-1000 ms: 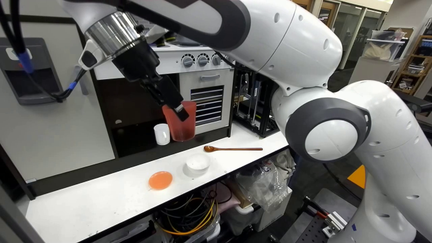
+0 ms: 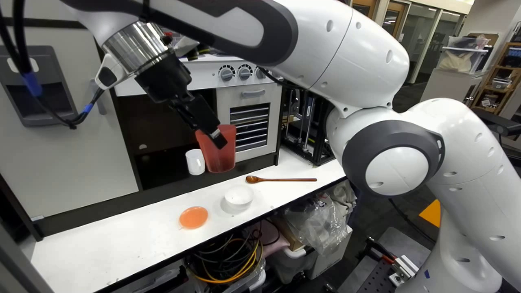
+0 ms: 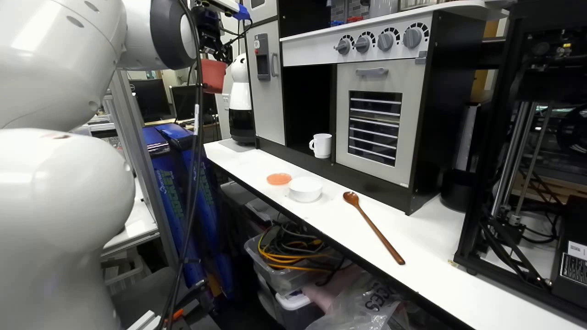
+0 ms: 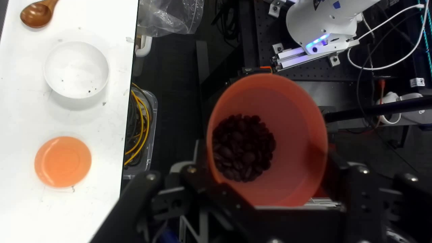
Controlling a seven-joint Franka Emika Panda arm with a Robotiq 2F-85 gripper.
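A red translucent cup (image 2: 222,155) hangs in the air with my gripper (image 2: 220,140) shut on its wall. Dark beans (image 4: 243,147) lie gathered to one side inside the cup, as the wrist view shows. On the white counter (image 4: 24,117) stands a small white bowl (image 4: 77,69), holding only a few dark specks. Beside it lies an orange disc (image 4: 62,162), flat on the counter. A brown wooden spoon (image 3: 377,228) rests to the other side of the bowl. In exterior view 2 the cup (image 3: 213,76) is partly behind a cable.
A white mug (image 3: 322,145) stands in the toy kitchen's open compartment, beside the oven door (image 3: 377,129). A bin of cables (image 2: 229,259) sits below the counter's front edge. The counter's left end is clear.
The cup and my gripper have shifted very slightly downward in exterior view 1. The bowl, disc, spoon and mug have stayed where they were.
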